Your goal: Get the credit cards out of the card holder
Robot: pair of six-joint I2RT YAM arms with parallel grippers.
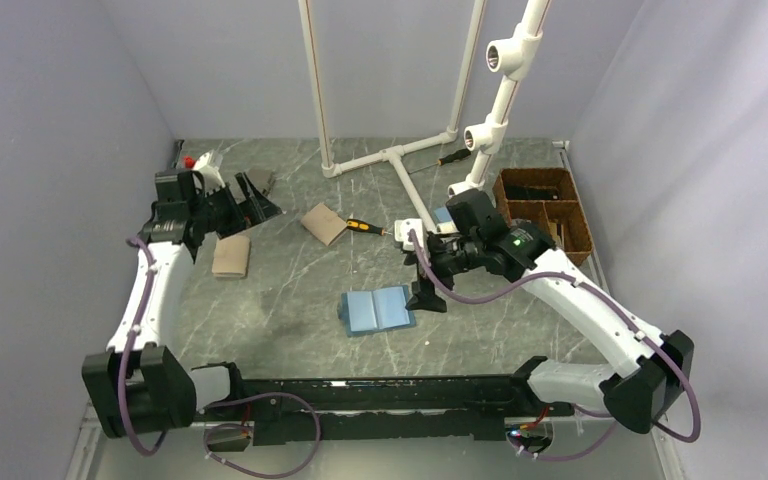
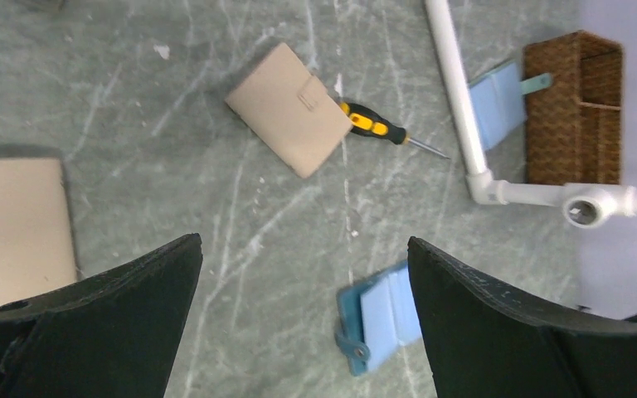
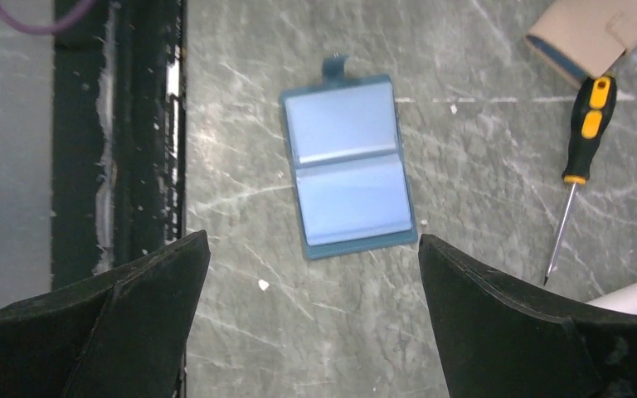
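Note:
A blue card holder lies opened flat at the front middle, two pale blue panels showing in the right wrist view. My right gripper is open above its near end, with nothing between its fingers. My left gripper is open, high over the back left, near tan card holders. A dark grey flat item at the back left is partly hidden by the left arm. Whether cards are inside the holders cannot be told.
A yellow-black screwdriver lies in the middle. A white pipe frame stands behind, with a wicker organiser at the right and another blue item beside it. The front middle around the blue holder is fairly clear.

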